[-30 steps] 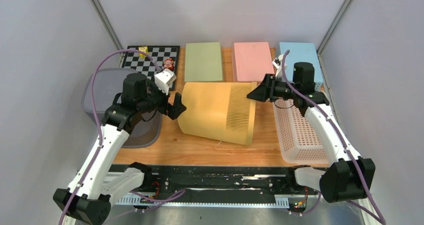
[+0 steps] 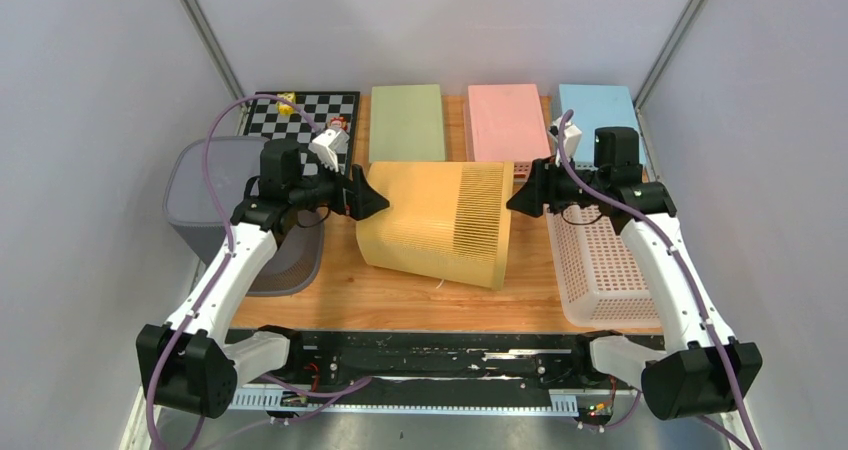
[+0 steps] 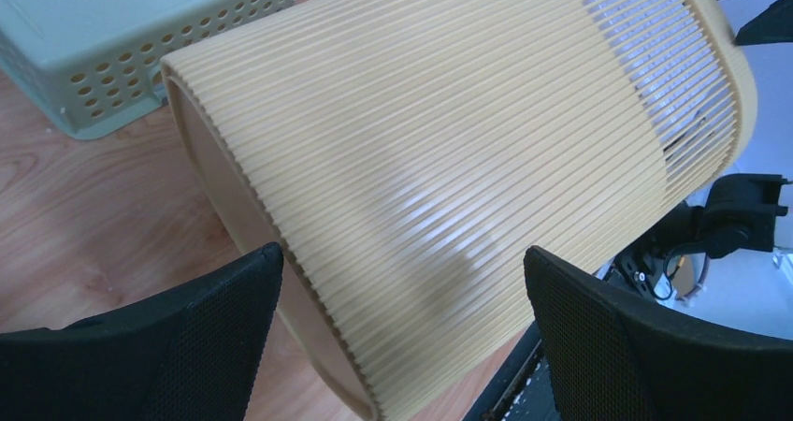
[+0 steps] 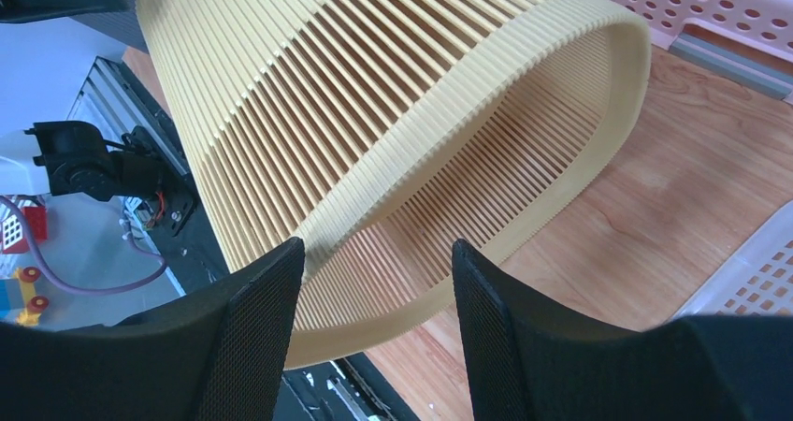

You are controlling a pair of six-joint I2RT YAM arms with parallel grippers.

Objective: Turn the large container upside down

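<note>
The large yellow slatted container (image 2: 420, 220) lies on its side on the wooden table, its open mouth toward the right arm and its closed base toward the left. At the base end is my left gripper (image 2: 365, 196), open; in the left wrist view its fingers (image 3: 224, 318) stand apart with the container's base edge (image 3: 281, 234) beyond and between them. My right gripper (image 2: 527, 198) is open at the mouth end. In the right wrist view the container's rim (image 4: 374, 192) runs between and past its fingers. Whether either gripper touches the container I cannot tell.
Green (image 2: 407, 120), pink (image 2: 505, 120) and blue (image 2: 598, 110) containers stand along the back. A white perforated basket (image 2: 605, 270) is at the right, a grey bin (image 2: 215, 180) at the left. Clear wood lies before the yellow container.
My left gripper has moved right, over the container's base edge. The right gripper has shifted slightly right and down in the top view. The container looks almost unmoved.
</note>
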